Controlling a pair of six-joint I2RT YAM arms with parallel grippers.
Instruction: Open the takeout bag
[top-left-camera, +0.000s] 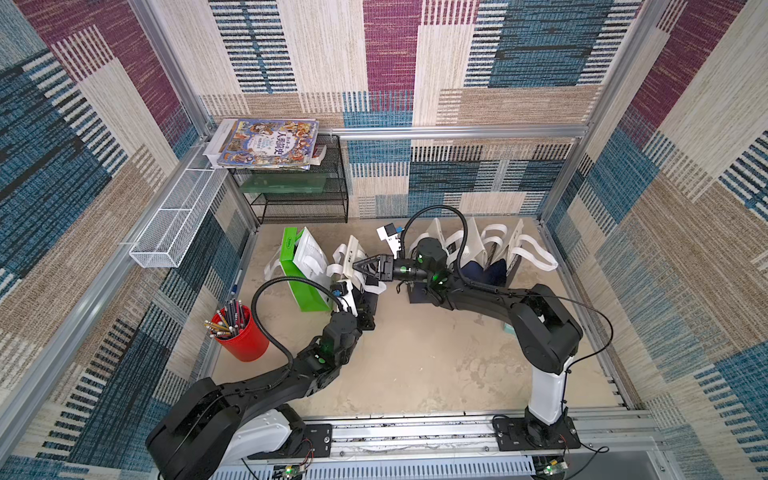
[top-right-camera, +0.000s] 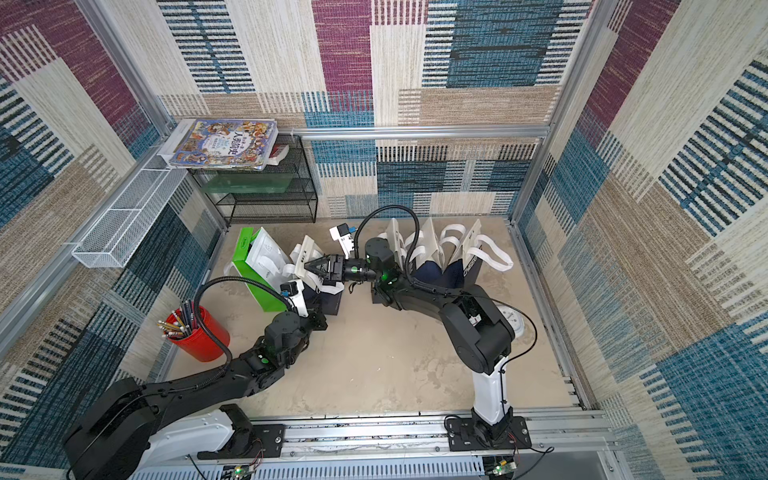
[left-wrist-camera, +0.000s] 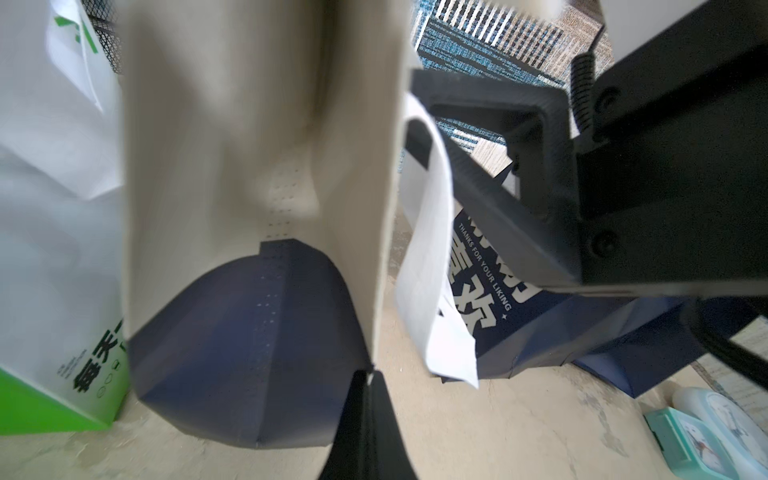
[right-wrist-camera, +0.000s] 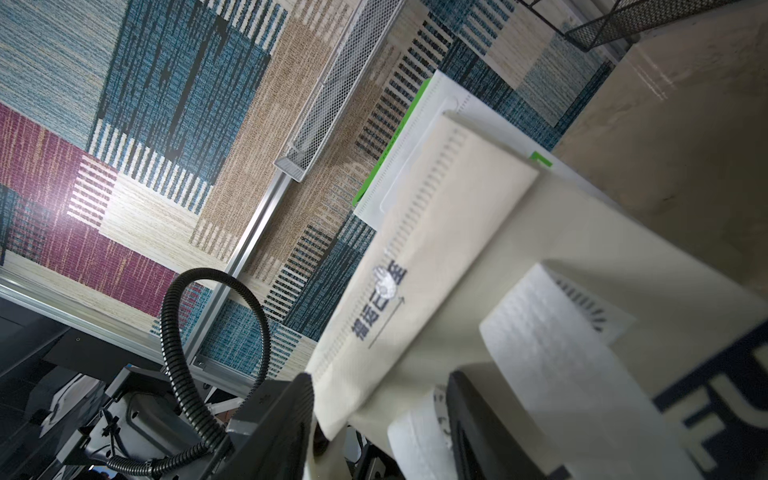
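Note:
The takeout bag, cream above and navy below, stands at centre left, its folded top (top-left-camera: 352, 249) raised. In the right wrist view this folded flap (right-wrist-camera: 424, 240) crosses before my right gripper, which is part open with the flap's lower corner and a white handle (right-wrist-camera: 420, 436) between or just beyond its fingers. My left gripper is low beside the bag's navy side (left-wrist-camera: 256, 344). Its fingers are shut, tips touching the bag's near side edge; whether they pinch that edge is unclear. The sides bow inward beneath the flap.
A green and white bag (top-left-camera: 308, 292) stands close on the left, and other navy and cream bags (top-left-camera: 484, 268) on the right. A red pencil cup (top-left-camera: 242, 340) sits at front left. The front middle of the table is clear.

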